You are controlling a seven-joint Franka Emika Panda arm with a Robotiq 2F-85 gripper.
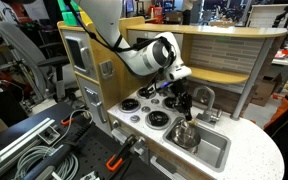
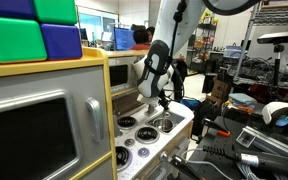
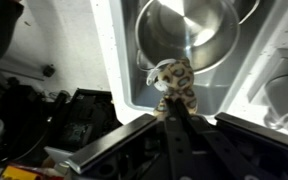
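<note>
In the wrist view, the fingers of my gripper are together, with a tan, dark-spotted soft-looking item [image 3: 176,76] sticking out from their tips. It looks thin; what it is exactly cannot be told. Beyond it is a shiny metal pot [image 3: 189,38], which stands in the grey sink [image 3: 141,92]. Exterior view 1 has the gripper [image 1: 188,117] low above the pot [image 1: 186,137], at the left part of the sink [image 1: 218,160]. Whether the spotted item touches the pot's rim is unclear.
A faucet [image 1: 210,98] rises behind the sink. Black stove burners [image 1: 158,120] lie to the left, and a wooden shelf [image 1: 216,74] spans the back. The white counter [image 1: 249,150] right of the sink is clear.
</note>
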